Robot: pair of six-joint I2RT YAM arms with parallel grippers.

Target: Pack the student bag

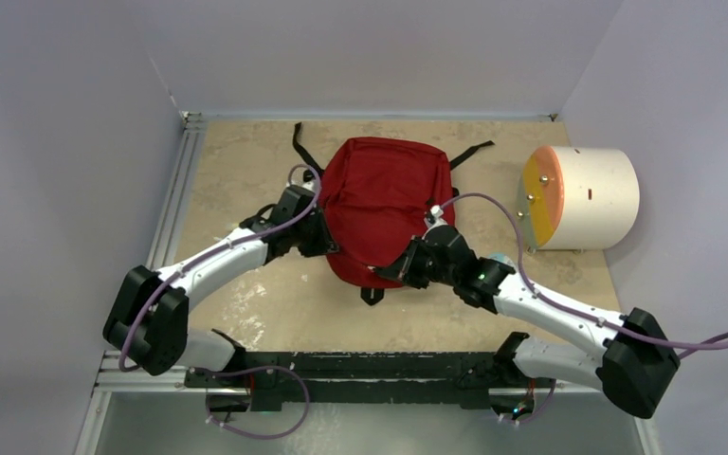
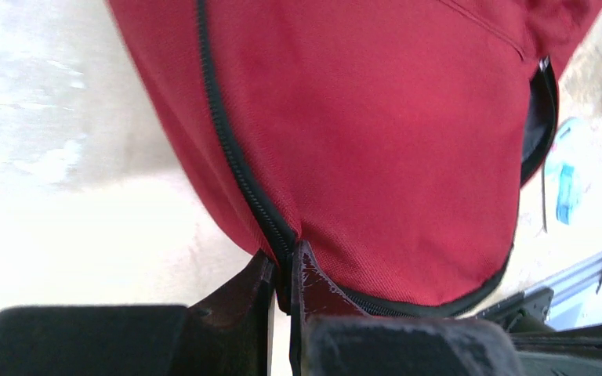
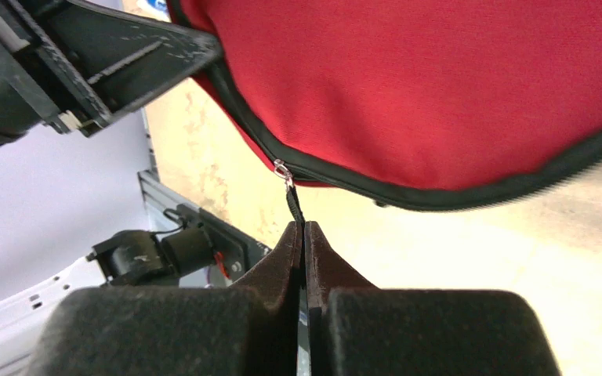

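The red bag (image 1: 387, 190) lies flat on the table, its top edge towards the arms. In the left wrist view my left gripper is shut on the black zipper edge (image 2: 239, 168) at the bag's side corner. My right gripper is shut on the dark cord of the zipper pull, whose metal slider (image 3: 283, 170) sits on the bag's bottom edge. From above, the right gripper stands a short way right of the left one. What the bag holds inside is hidden.
A cream drum with an orange and yellow front (image 1: 583, 197) stands at the right. On the table beside the bag lies a small light-blue item (image 2: 567, 192). The table's front left (image 1: 275, 318) is clear. Both arms work close together.
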